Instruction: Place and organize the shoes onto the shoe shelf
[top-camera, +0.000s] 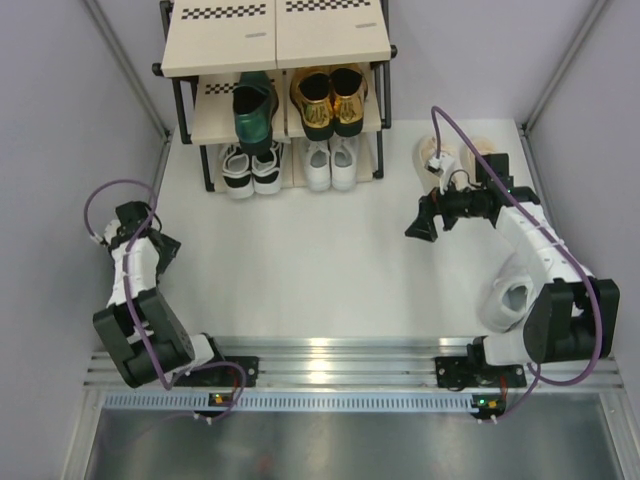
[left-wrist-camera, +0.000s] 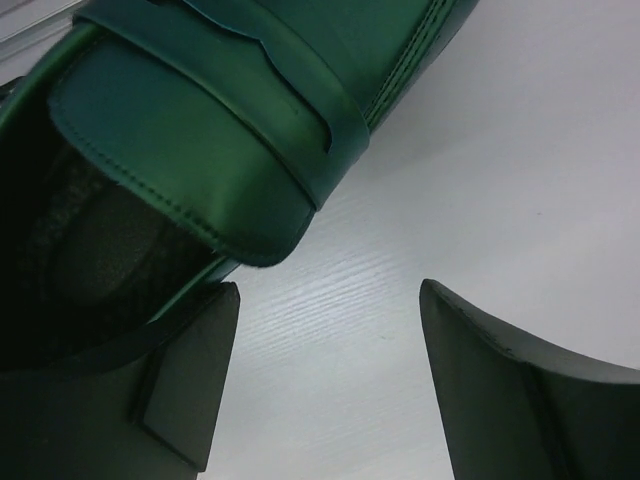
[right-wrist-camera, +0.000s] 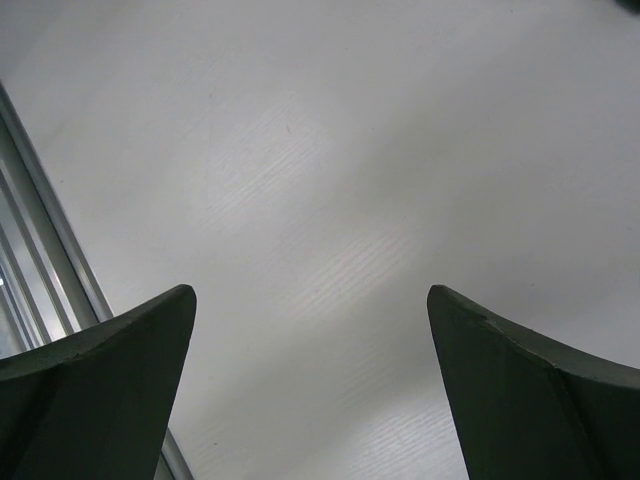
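Observation:
In the left wrist view a green loafer lies at my left gripper, its heel beside the left finger; the fingers are part open, the loafer mostly left of the gap. From above, my left gripper hides most of that shoe by the left wall. My right gripper stands open above bare floor. The shelf holds another green shoe and a gold pair on the middle level, black-white and white pairs below.
Two beige shoes sit at the back right, behind my right gripper. A white shoe lies at the front right. The centre of the floor is clear. Walls bound both sides.

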